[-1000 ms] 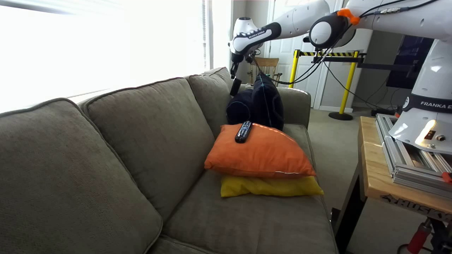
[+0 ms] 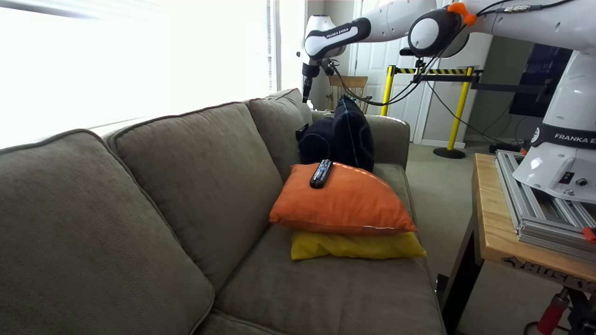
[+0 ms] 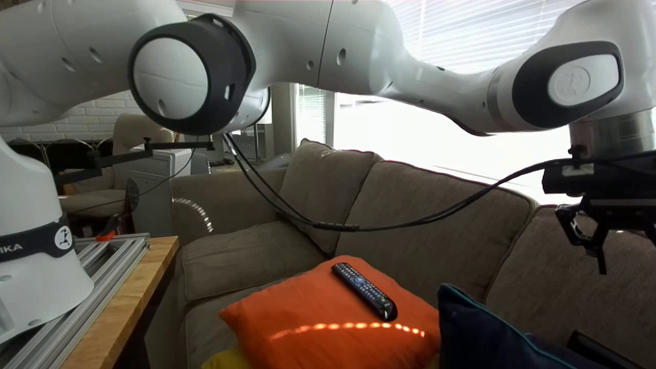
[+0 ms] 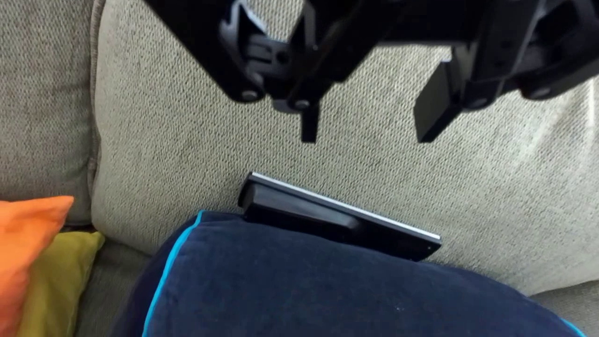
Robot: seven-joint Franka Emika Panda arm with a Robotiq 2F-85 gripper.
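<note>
In the wrist view my gripper stands open, its fingers apart with only couch fabric visible between them. Below it a dark remote-like object (image 4: 337, 219) with a pale edge lies tilted along the top of a navy pillow (image 4: 314, 281), against the couch back. It shows as a small black shape (image 2: 301, 131) in exterior view 1, with my gripper above it and apart from it. Another black remote (image 3: 366, 291), with many buttons, rests on the orange pillow (image 3: 295, 307), well away from the gripper.
A yellow pillow (image 2: 357, 245) lies under the orange one on the grey-brown couch (image 2: 313, 290). A second navy pillow (image 2: 353, 134) stands upright beside the first. Arm cables (image 3: 393, 228) hang in a loop over the couch. The nearer seat is clear.
A second ago the dark object hung from my gripper above the navy pillow. Now it lies on that pillow, let go, and the gripper has risen. The button remote has not moved.
</note>
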